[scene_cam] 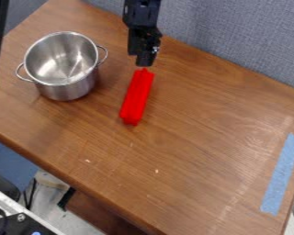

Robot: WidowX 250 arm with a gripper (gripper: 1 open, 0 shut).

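A red elongated object (136, 98) lies on the wooden table (193, 161), to the right of a steel pot (63, 66) with two wire handles. My black gripper (144, 59) hangs just above the far end of the red object, apart from it. Its fingers are dark and small, so how far they are parted is hard to make out.
A blue strip of tape (281, 173) runs along the table's right side. A grey padded wall (235, 37) stands behind the table. The right of the table is clear.
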